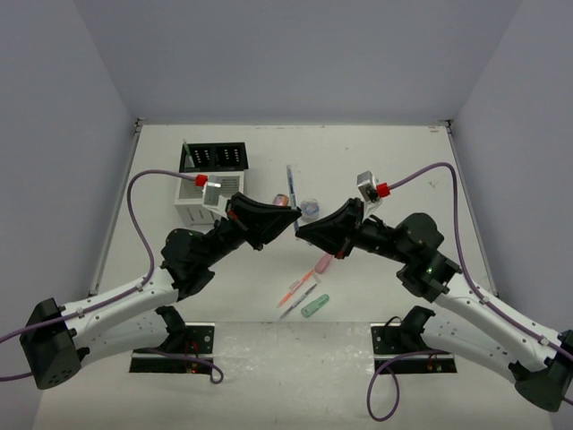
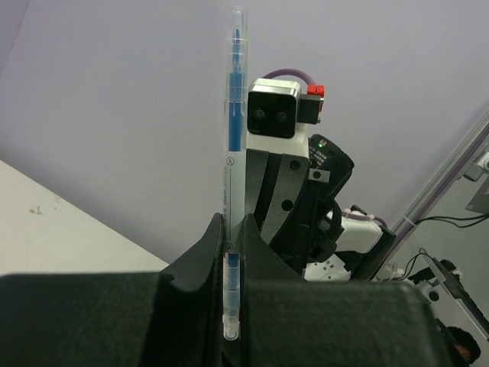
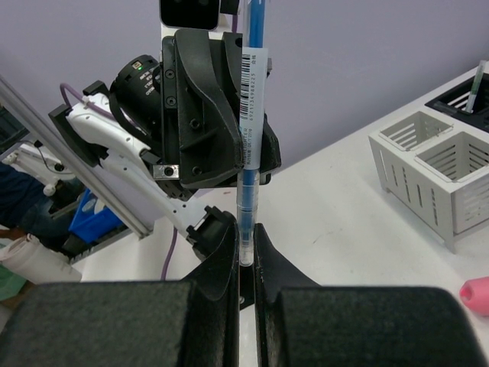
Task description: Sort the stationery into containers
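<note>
A blue-and-white pen [image 1: 291, 186] stands upright in the air over the table's middle. Around its barrel my left gripper is shut, the label showing above the fingertips. Lower down, the right gripper is shut on the pen's clear bottom end. The black container [image 1: 235, 156] at the back left has a greenish pen [image 1: 187, 152] leaning in it, and a white basket [image 1: 192, 211] sits before it. On the table lie an orange pen [image 1: 294, 287], a dark-and-white pen [image 1: 297, 302], a green item [image 1: 315, 305] and a pink item [image 1: 323, 263].
Behind the grippers lie a small reddish item [image 1: 281, 200] and a clear, bluish round one [image 1: 310, 209]. The two arms nearly meet at the pen. The table's right and back areas are otherwise clear.
</note>
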